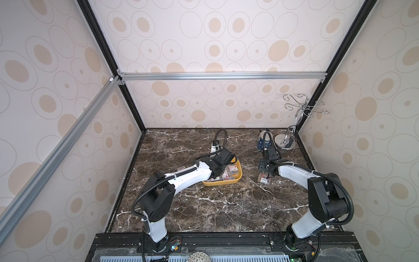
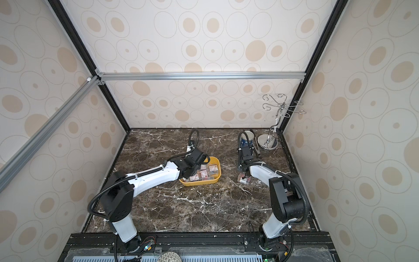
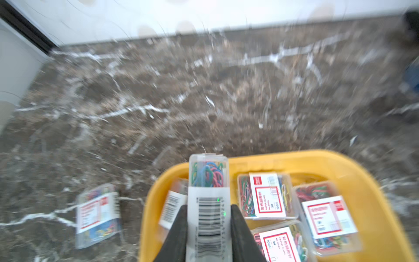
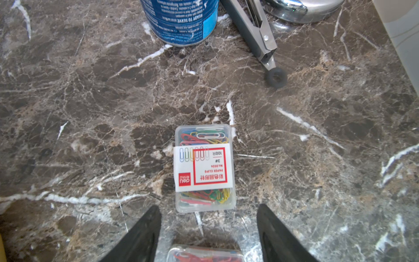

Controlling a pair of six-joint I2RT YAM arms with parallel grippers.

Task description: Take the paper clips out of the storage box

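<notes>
In the left wrist view my left gripper is shut on a clear paper clip box (image 3: 208, 172), its barcode side facing the camera. Box and gripper hang above the yellow storage box (image 3: 344, 163), where several more paper clip boxes (image 3: 268, 196) lie. To the left, one paper clip box (image 3: 98, 214) rests on the table outside it. The right wrist view has my right gripper open, its fingers wide apart with nothing held. Ahead of it a paper clip box (image 4: 204, 168) lies flat on the table; another is cut off at the bottom edge.
At the back right stand a blue can (image 4: 181, 21), grey scissors-like tongs (image 4: 257, 39) and a metal stand with a round base (image 2: 267, 142). The marble table (image 1: 174, 144) is clear at the back left and along the front.
</notes>
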